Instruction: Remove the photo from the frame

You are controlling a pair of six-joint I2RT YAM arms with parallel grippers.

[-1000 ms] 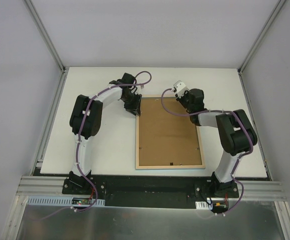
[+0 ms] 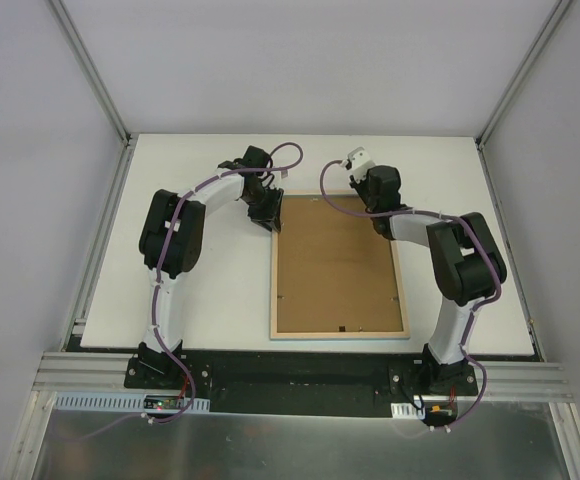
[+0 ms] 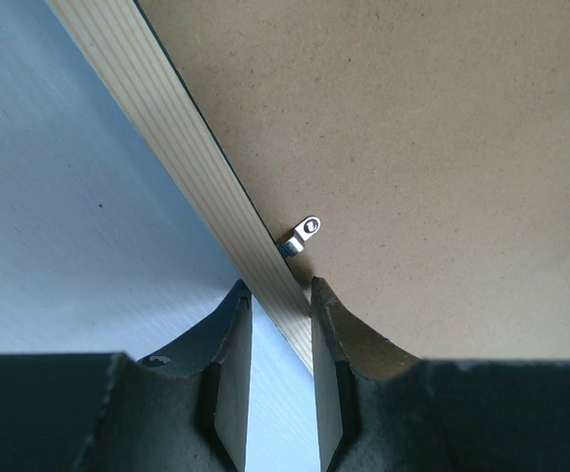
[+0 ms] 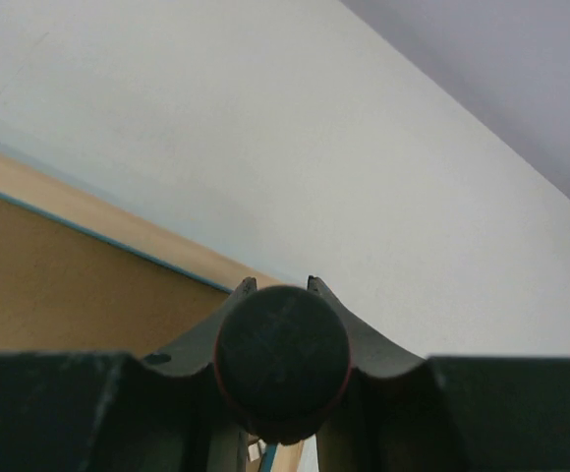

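Face down on the table lies the photo frame (image 2: 274,290), a pale wood border around a brown backing board (image 2: 335,265). My left gripper (image 2: 270,226) is at the frame's left side near the far corner, shut on the wooden border (image 3: 182,138), one finger on each side. Close to those fingers, a small metal clip (image 3: 303,234) reaches from the border over the board. Near the far right corner, my right gripper is shut on a dark round-ended tool handle (image 4: 281,354). Its lower end is hidden; a metal piece (image 4: 256,450) shows just below.
White table (image 2: 180,310) lies clear to the left, beyond and to the right of the frame. More small clips sit along its sides, and a dark fitting (image 2: 342,328) is by the near edge. Purple cables run along both arms.
My right gripper has shifted slightly left and away from the robot, near the far right corner. The left arm and the frame look unmoved.
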